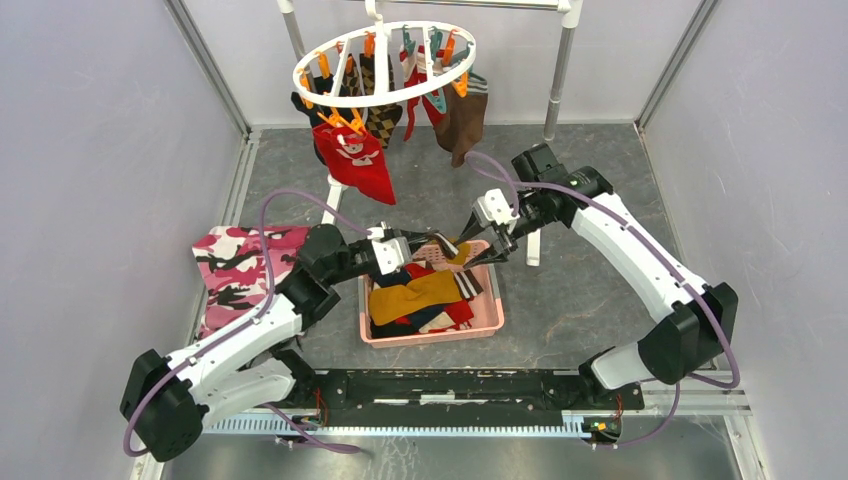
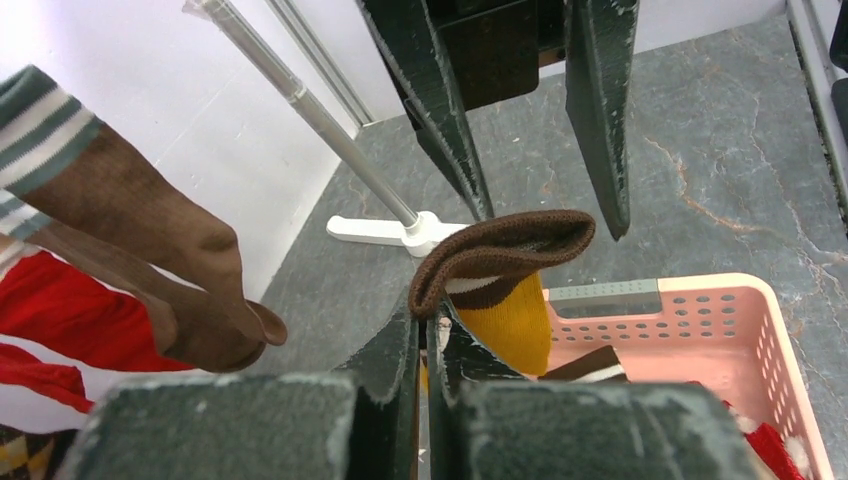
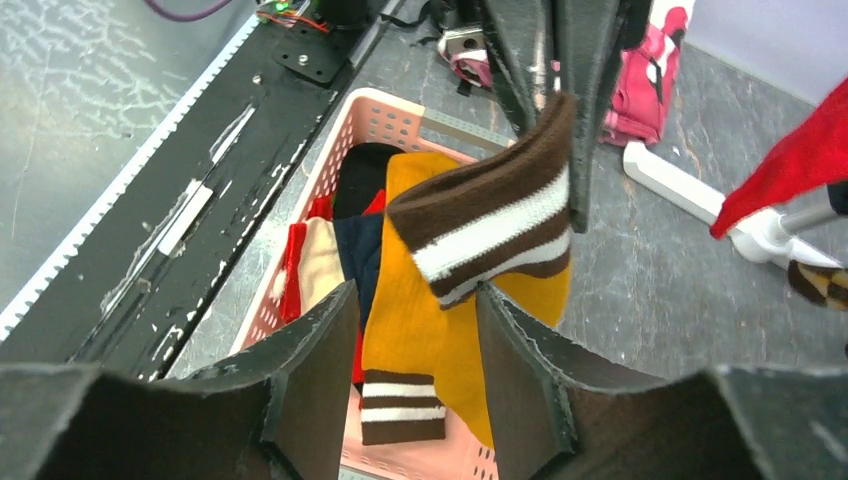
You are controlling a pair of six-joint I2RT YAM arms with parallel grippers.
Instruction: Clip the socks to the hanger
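Between my arms, above the basket, hangs a mustard sock [image 3: 530,295] with a brown, white-striped cuff [image 3: 495,225]. My left gripper is shut on the edge of that cuff, which arches over in the left wrist view. Around the free side of the cuff, my right gripper stands open, its fingers [image 3: 320,360] spread and no cloth seen clamped between them. At the back, the white round hanger [image 1: 300,78] carries several clips and socks, among them a red one [image 1: 355,160] and a brown one [image 1: 462,115].
Below, the pink basket [image 1: 366,325] holds another mustard sock [image 1: 415,295] and several red and dark ones. Camouflage cloth [image 1: 240,270] lies to the left. The hanger stand's pole [image 2: 330,130] rises behind; grey floor [image 1: 590,300] is bare on the right.
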